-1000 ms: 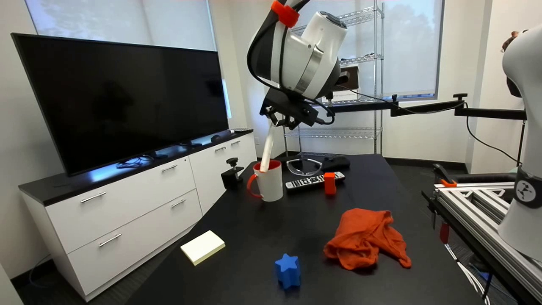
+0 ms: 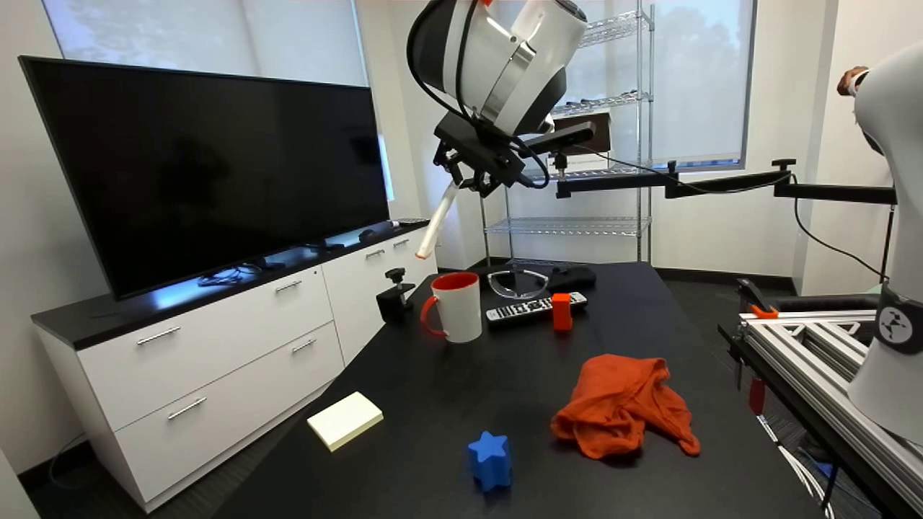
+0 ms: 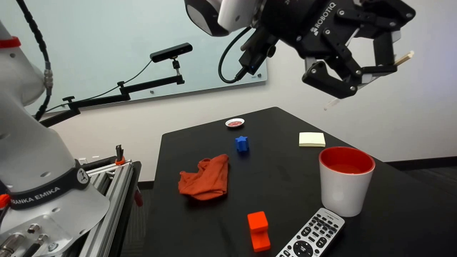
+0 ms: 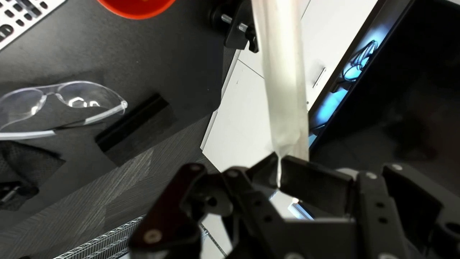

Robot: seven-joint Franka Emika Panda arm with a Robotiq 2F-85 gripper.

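My gripper (image 2: 471, 180) is shut on a long, pale stick in a clear wrapper (image 2: 439, 220), high above the table and clear of the mug. In the wrist view the crumpled wrapper (image 4: 282, 73) narrows to a thin fold between the fingertips. Exterior view 2 shows a bare wooden end (image 3: 404, 58) poking out past the gripper (image 3: 358, 82). Below stands an upright white mug (image 2: 461, 310), red inside; exterior view 2 shows no stick inside the mug (image 3: 346, 190). Only its red rim (image 4: 138, 9) shows in the wrist view.
Near the mug lie a remote (image 2: 523, 311), clear glasses (image 2: 517, 285), an orange block (image 2: 562, 313) and a black clamp (image 2: 395, 298). An orange cloth (image 2: 619, 406), blue star block (image 2: 490, 463) and sticky notes (image 2: 345, 420) lie apart. A small dish (image 3: 234, 122) sits at the table's end.
The arm has risen and shifted left in exterior view 1. The stick's lower end, earlier at the mug's rim, now hangs well above and left of it. The table objects have not moved.
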